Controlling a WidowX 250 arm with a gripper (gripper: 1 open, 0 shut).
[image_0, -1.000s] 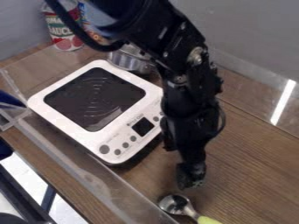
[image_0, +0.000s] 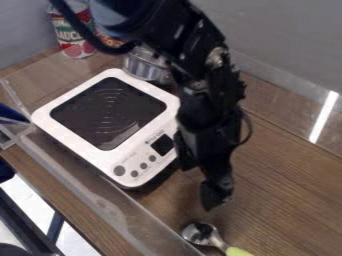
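Observation:
My black gripper (image_0: 214, 190) points down over the wooden counter, right of the white induction cooker (image_0: 80, 115) and above a metal spoon (image_0: 203, 236) with a yellow-green handle (image_0: 237, 251). The spoon lies on the counter at the bottom edge, apart from the gripper. The fingertips are dark and hard to make out; nothing shows held between them.
A metal pot (image_0: 143, 64) stands behind the cooker, a sauce can (image_0: 70, 35) at the back left. A clear barrier runs along the front edge. The counter (image_0: 287, 190) on the right is clear.
My gripper has risen a little, away from the spoon, and shifted slightly left. The spoon and cooker look unmoved.

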